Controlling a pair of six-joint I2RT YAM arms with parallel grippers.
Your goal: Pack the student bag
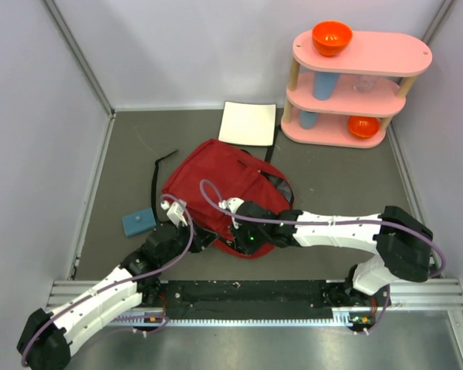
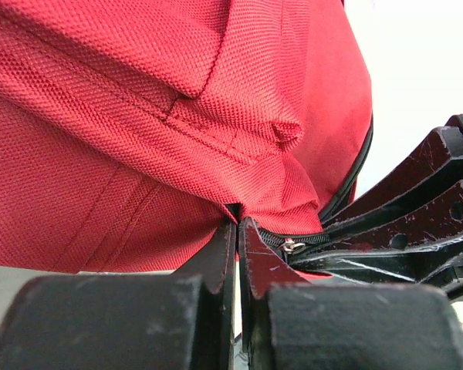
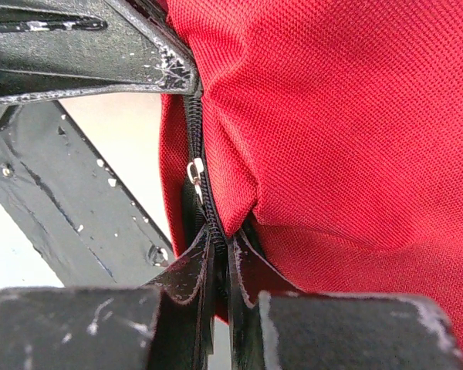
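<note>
The red bag [image 1: 216, 177] lies flat in the middle of the table, its zipper edge toward me. In the left wrist view, my left gripper is shut, with its fingertips against the bag at one end of the visible black zipper [image 2: 274, 238]; whether thin cloth is pinched there is hard to see. My right gripper is shut on the bag's zipper edge a short way along. Between the two grippers shows the small silver zipper pull [image 3: 197, 171]. The bag's inside is hidden.
A blue book-like object [image 1: 139, 223] lies left of the bag, and a cream flat sheet or board [image 1: 248, 123] behind it. The pink shelf [image 1: 363, 54] with bowls and cups stands at the back right. Table to the bag's right is clear.
</note>
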